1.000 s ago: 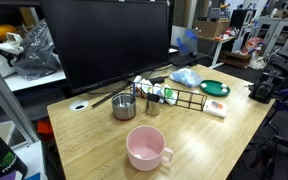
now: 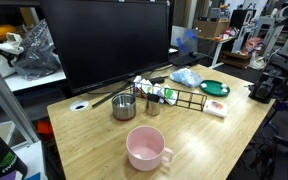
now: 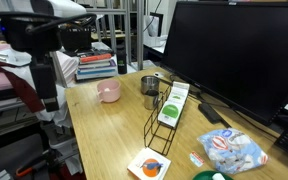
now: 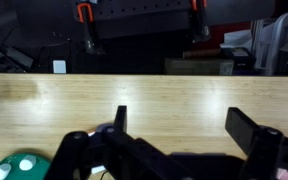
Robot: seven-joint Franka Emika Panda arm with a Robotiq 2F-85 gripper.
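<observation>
My gripper is open above the wooden table, its two dark fingers wide apart with only bare wood showing between them. A pink mug (image 2: 146, 148) stands near the table's front in exterior view 1. Behind it are a wide metal pot (image 2: 124, 106) and a smaller metal cup (image 2: 153, 106). To the right lies a black wire rack (image 2: 191, 100); a white and green box (image 3: 171, 104) rests in it. A white square item (image 3: 149, 164) with an orange picture lies beside the rack. Past it sits a green plate (image 2: 215, 89) holding something white.
A large black monitor (image 2: 104, 45) stands along the table's back. Near the plate lies a clear plastic bag (image 3: 232, 150) with coloured contents. Bare wood (image 2: 199, 145) stretches across the front right of the table. The white arm (image 3: 29, 70) hangs over the table's near side.
Part of the arm now shows at the upper right edge of exterior view 1, where less of it showed before. The objects on the table have not moved.
</observation>
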